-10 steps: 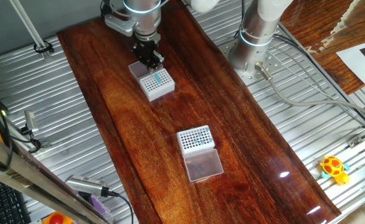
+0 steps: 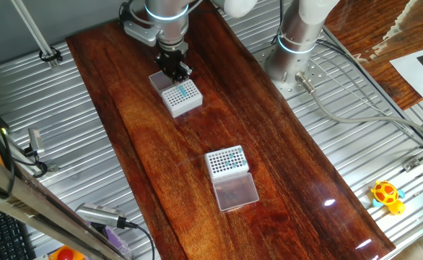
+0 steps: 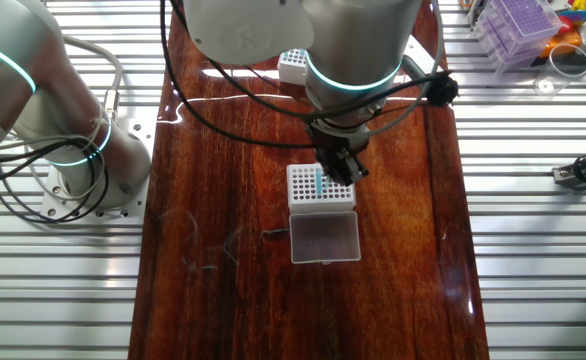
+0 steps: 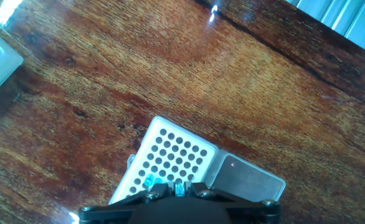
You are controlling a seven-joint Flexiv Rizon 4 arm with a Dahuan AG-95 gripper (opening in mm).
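Note:
A white tube rack with rows of round holes stands at the far end of the wooden table, its clear lid folded open. A few teal tubes sit in its holes. My gripper is pointed down at this rack, close over its lid-side part. In the wrist view one teal piece shows between the fingertips, which stand near each other on both sides of it. Whether they press on it cannot be made out. The lower part of the rack is hidden behind the gripper in that view.
A second white rack with teal tubes and an open clear lid stands nearer the table's middle. Bare wood lies around both racks. A toy turtle is off the table to the right.
My gripper has shifted very slightly over the far rack, a little to the right in exterior view 1. Both racks and their lids stay where they were.

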